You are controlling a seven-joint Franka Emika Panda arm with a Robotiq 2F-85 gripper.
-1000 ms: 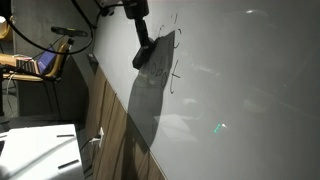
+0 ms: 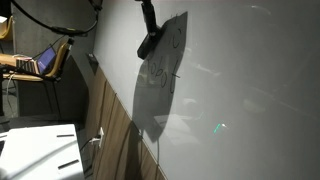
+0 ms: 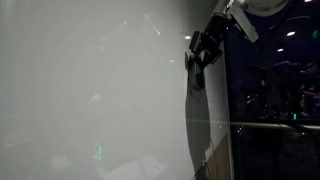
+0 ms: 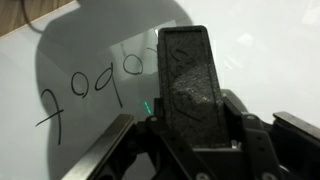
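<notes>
A black block-shaped eraser (image 4: 188,75) fills the middle of the wrist view. My gripper is shut on it, with the fingers at either side of its near end. Behind it, handwritten dark characters (image 4: 78,85) run across the whiteboard (image 4: 255,50), and the eraser covers part of the row. In exterior view 1 the eraser (image 2: 149,44) is at the upper middle, close to the board; whether it touches the surface I cannot tell. Exterior view 2 shows the dark gripper (image 3: 203,52) near the board's right side.
Wood panelling (image 2: 115,125) borders the board. A white table (image 2: 42,152) stands at lower left in exterior view 1, with a laptop (image 2: 40,62) on a chair beyond it. The arm's shadow darkens part of the writing. Most of the board is clear of obstacles.
In exterior view 1 the eraser has shifted slightly up and to the right, still held. The arm and its shadow have moved right, over more of the writing.
</notes>
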